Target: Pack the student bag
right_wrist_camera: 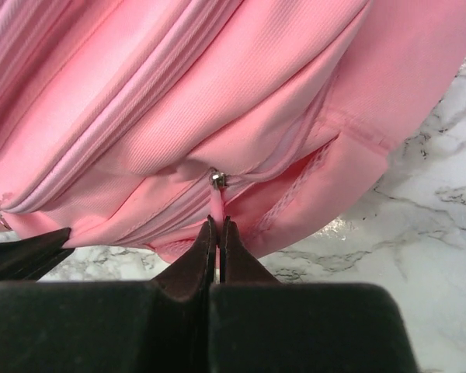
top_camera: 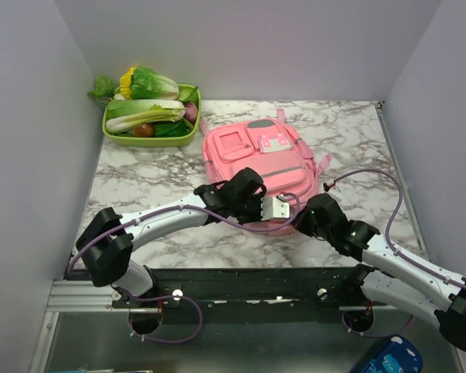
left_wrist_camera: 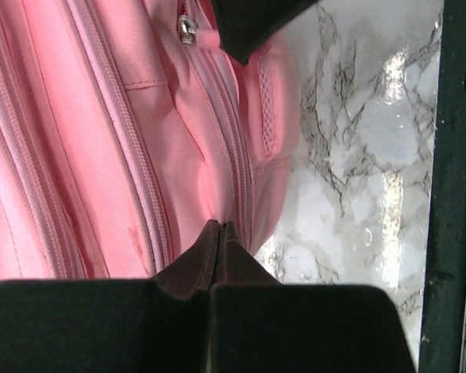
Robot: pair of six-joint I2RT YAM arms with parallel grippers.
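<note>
A pink school bag (top_camera: 256,148) lies on the marble-patterned table. My right gripper is shut on a pink zipper pull (right_wrist_camera: 217,203), whose metal slider (right_wrist_camera: 217,180) sits on the zipper just beyond the fingertips. My left gripper is shut, its tips against a fold of the bag's pink fabric beside the zipper (left_wrist_camera: 237,167); whether a thin bit of cloth is pinched there, I cannot tell. Both grippers work at the bag's near edge, a short way apart. From above, the wrists hide the fingertips. The bag's side looks closed along the zipper near the left tips.
A green basket (top_camera: 151,141) of vegetables stands at the back left. Bare table (top_camera: 128,183) lies left of the bag. A dark rail (top_camera: 217,278) runs along the front edge. Below it, at the right, a blue patterned item (top_camera: 396,356) shows partly.
</note>
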